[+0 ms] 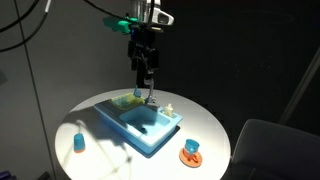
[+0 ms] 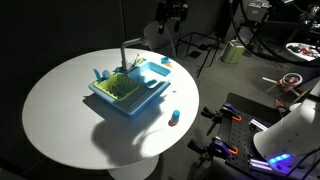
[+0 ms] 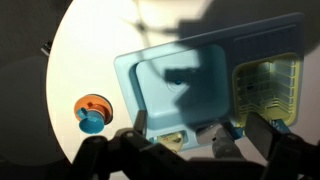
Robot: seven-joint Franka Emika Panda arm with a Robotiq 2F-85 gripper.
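Over the table my gripper (image 1: 146,82) points downward, high above a light-blue toy sink (image 1: 146,122). In the wrist view its two dark fingers stand wide apart, and nothing shows gripped between them. The empty basin (image 3: 185,88) lies below and beyond the fingertips. A yellow-green dish rack (image 3: 268,85) fills one end of the sink, with utensils and a blue item by it in exterior view 2. The grey faucet (image 2: 125,55) rises from the sink's back edge. A blue cup (image 1: 191,146) rests on an orange plate (image 1: 194,159) beside the sink.
Another blue cup (image 2: 175,117) stands alone near the round white table's edge (image 2: 60,110). A small pale bottle-like item (image 1: 169,109) is at the sink's back edge. Bare tabletop lies around the sink. A dark chair (image 1: 270,150) is off to the right.
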